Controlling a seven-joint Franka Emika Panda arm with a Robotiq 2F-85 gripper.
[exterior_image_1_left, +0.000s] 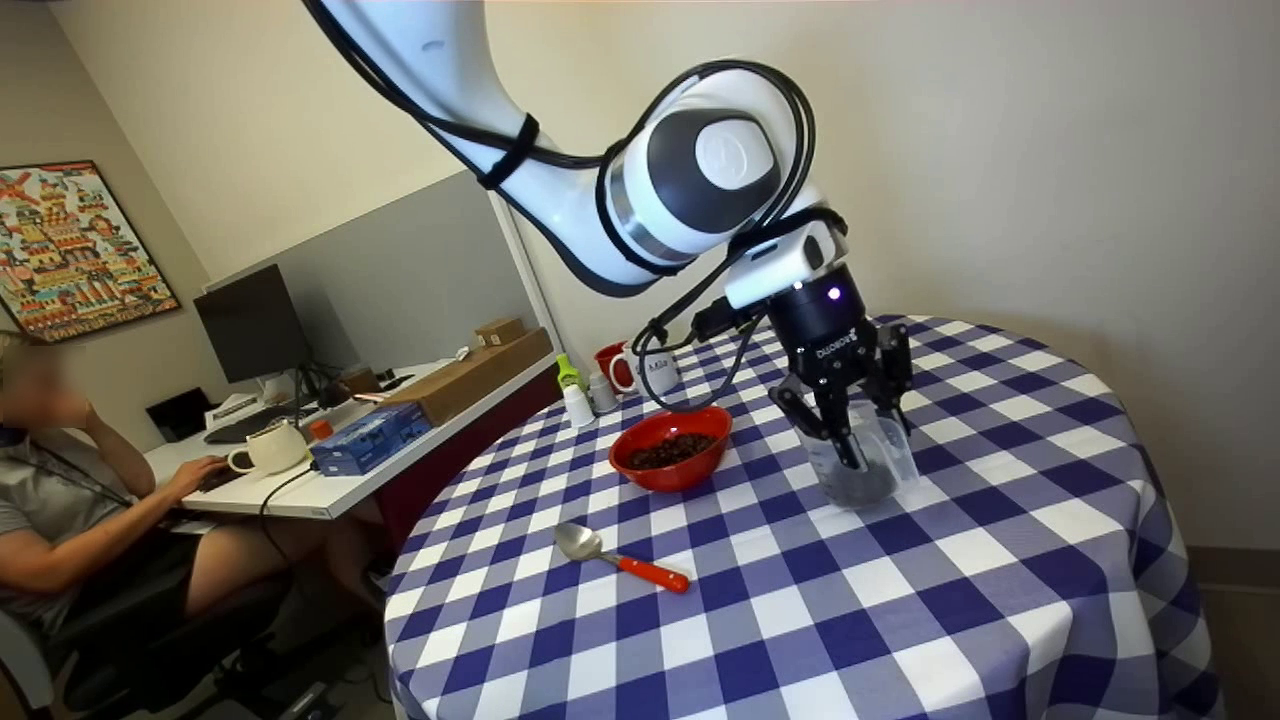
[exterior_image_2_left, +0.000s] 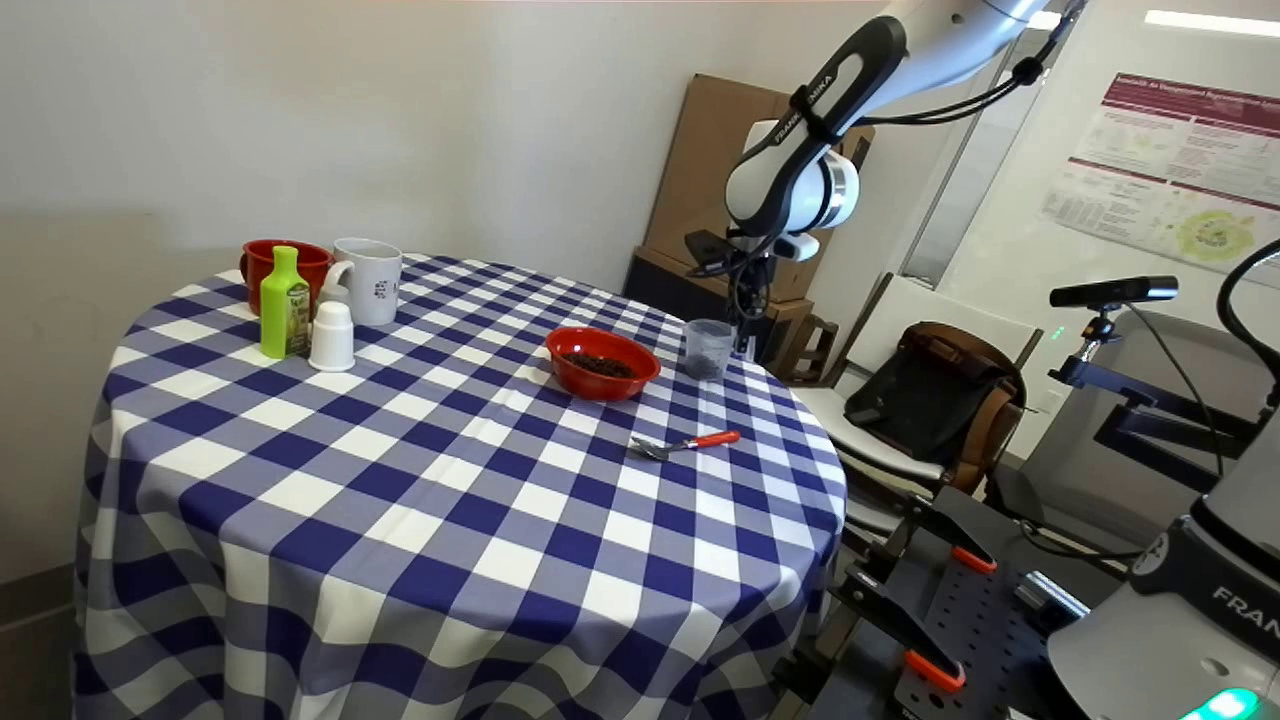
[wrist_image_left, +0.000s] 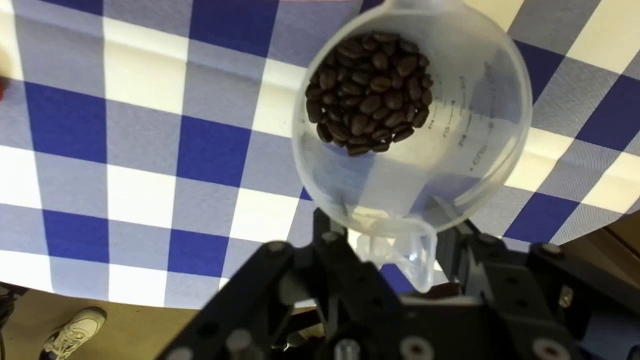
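Note:
A clear measuring cup (wrist_image_left: 480, 138) with dark coffee beans (wrist_image_left: 375, 96) in its bottom stands upright on the checked cloth. My gripper is at the cup's handle side, its fingers parted with the clear handle (wrist_image_left: 423, 252) between them. In the wrist view, gaps show on both sides of the handle, and the cup's rim covers part of the fingertips. Exterior view 1 has the gripper (exterior_image_1_left: 882, 444) pointing down at the cup (exterior_image_1_left: 858, 474). The far view also shows the cup (exterior_image_2_left: 708, 342), near the table's edge.
A red bowl (exterior_image_1_left: 672, 450) of dark beans stands beside the cup. A red-handled spoon (exterior_image_1_left: 618, 558) lies nearer the front. A green bottle (exterior_image_2_left: 286, 302), white shaker (exterior_image_2_left: 331, 336), white mug (exterior_image_2_left: 369, 282) and red mug (exterior_image_2_left: 258, 264) cluster at the far edge. The middle of the cloth is clear.

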